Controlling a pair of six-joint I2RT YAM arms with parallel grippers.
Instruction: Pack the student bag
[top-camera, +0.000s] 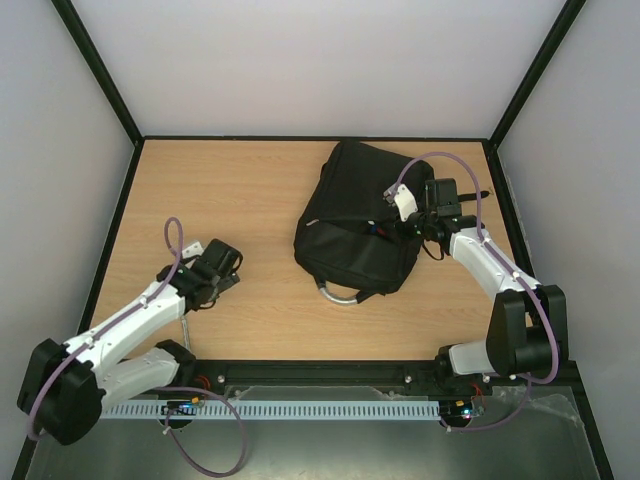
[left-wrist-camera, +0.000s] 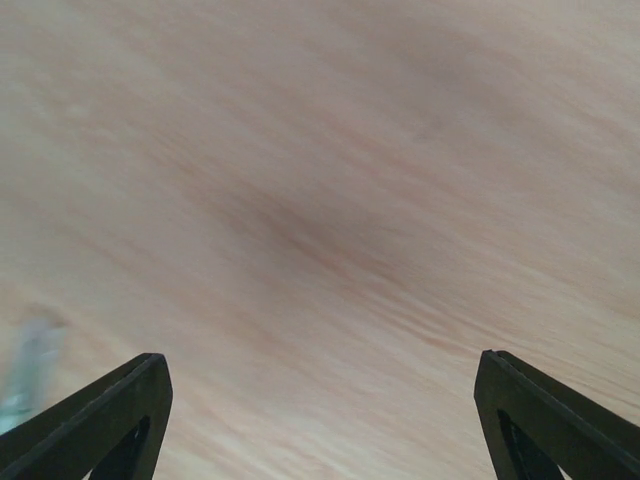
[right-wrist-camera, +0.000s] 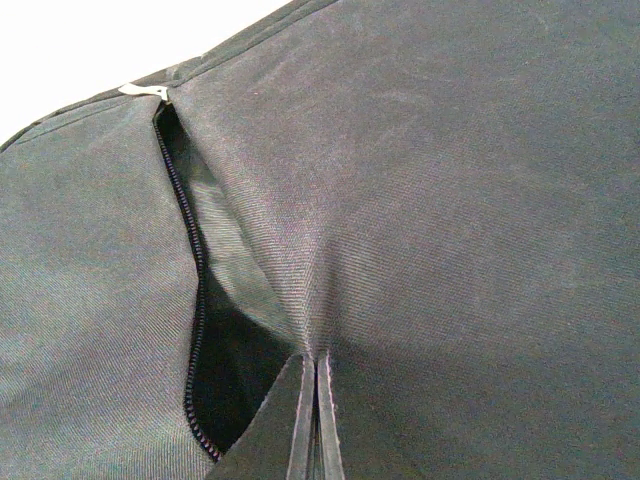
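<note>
The black bag (top-camera: 355, 252) lies on the table, right of centre, with its zipped pocket partly open. In the right wrist view the zipper teeth (right-wrist-camera: 200, 290) run along the gap, and the cloth is gathered to a point at my right gripper, which is shut on that fold. My left gripper stands open above bare wood, well left of the bag. A thin pale pen-like item (left-wrist-camera: 32, 365) shows blurred at the lower left of the left wrist view; from above, this slim item (top-camera: 185, 331) lies near the table's front left.
The bag's grey handle (top-camera: 338, 297) points towards the front edge. A black strap (top-camera: 475, 196) sticks out on the far right. Bare table (top-camera: 225, 190) spreads widely left of the bag.
</note>
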